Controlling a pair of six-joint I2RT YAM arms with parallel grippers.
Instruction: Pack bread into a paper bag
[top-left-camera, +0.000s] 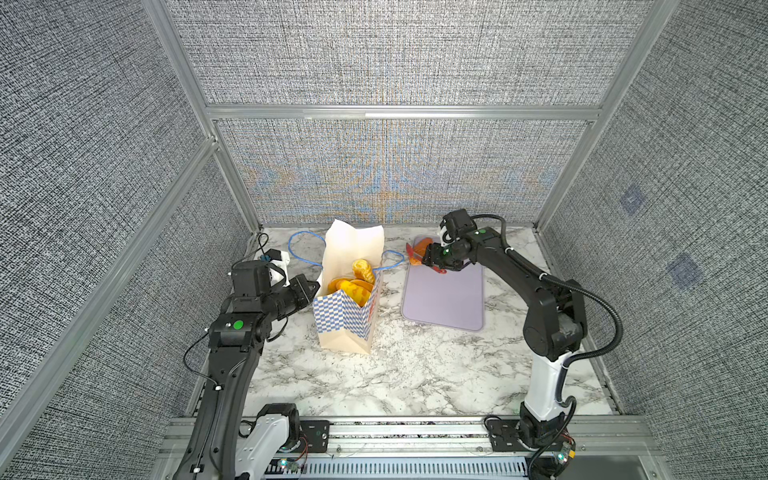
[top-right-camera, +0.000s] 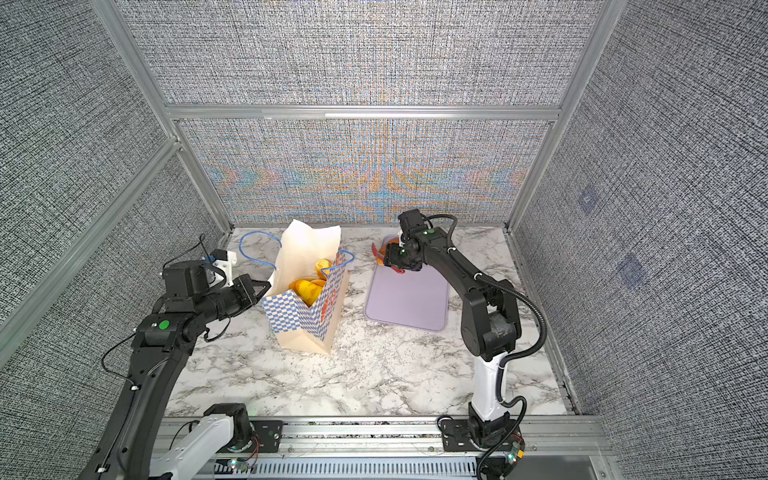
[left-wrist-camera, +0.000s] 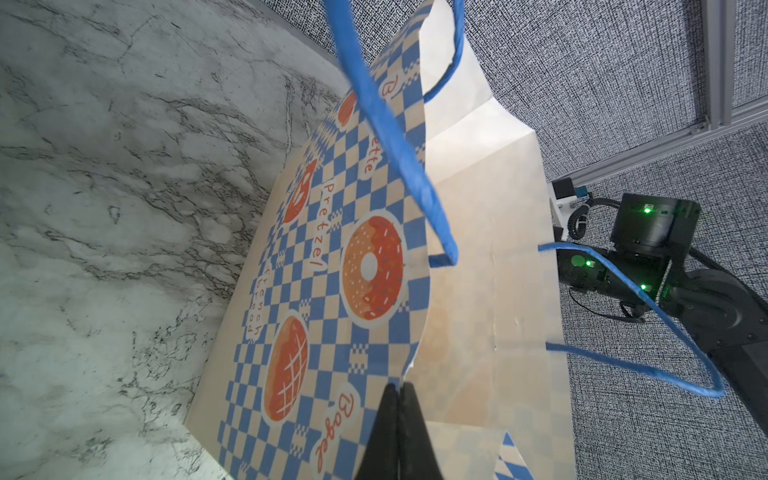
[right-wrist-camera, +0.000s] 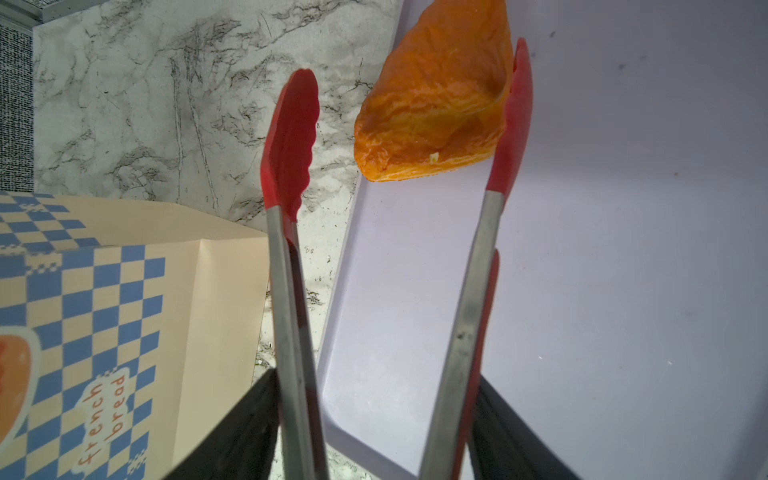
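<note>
On the far left corner of the lilac tray (top-left-camera: 442, 300) lies an orange-brown bread (right-wrist-camera: 436, 96). The red tong tips held by my right gripper are spread part way, one on each side of the bread's near end; contact with it cannot be told. To the left stands the open paper bag (top-left-camera: 342, 324), blue-checked, with several yellow breads (top-left-camera: 352, 290) inside. My left gripper is shut at the bag's left rim, whose thin paper meets its fingertips.
Blue cord handles (left-wrist-camera: 400, 152) loop out from the bag's sides. Bare marble table (top-left-camera: 448, 368) lies in front of the tray. The tray's middle and right are empty.
</note>
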